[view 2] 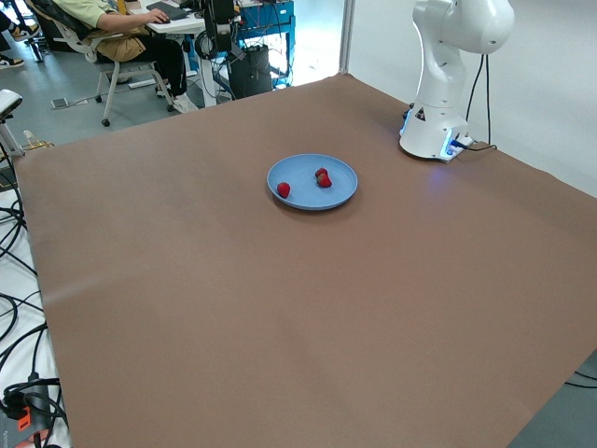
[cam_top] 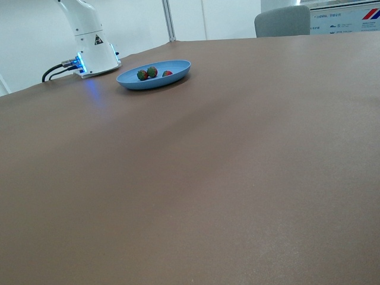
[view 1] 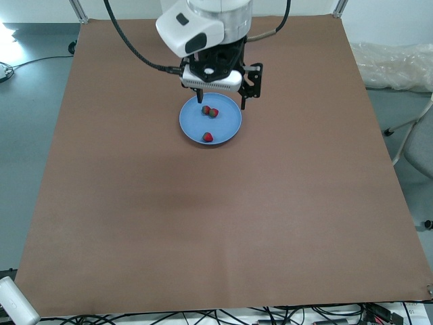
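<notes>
A blue plate (view 1: 210,125) lies on the brown table (view 1: 216,223), with three strawberries on it: two together at the back (view 1: 213,113) and one nearer (view 1: 208,137). My gripper (view 1: 220,102) hangs over the plate's back edge in the left view, its two black fingers apart with nothing seen between them. In the top view the plate (cam_top: 153,83) shows beside the white arm base, and my gripper is out of frame. The right view also shows the plate (view 2: 312,194) without the gripper.
The table is bare around the plate. The arm's base (view 2: 434,131) stands at the table's edge. Cables run along the near edge in the left view, and a chair (view 1: 419,145) is beside the table.
</notes>
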